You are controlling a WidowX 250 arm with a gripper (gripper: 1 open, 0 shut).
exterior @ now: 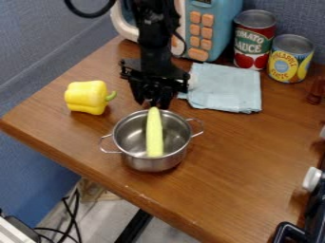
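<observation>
A steel pot (131, 152) with two handles sits near the front middle of the wooden table. A long pale-yellow vegetable, like corn (155, 135), stands tilted in it, its upper end just under my gripper (155, 104). The black gripper hangs over the pot's back rim; its fingertips are dark and crowded, so I cannot tell whether they are shut on the vegetable.
A yellow pepper (86, 96) lies to the left. Behind are a folded blue cloth (226, 90), a toy microwave (208, 28), a tomato can (253, 43) and another can (290, 59). The table's right front is clear (235, 171).
</observation>
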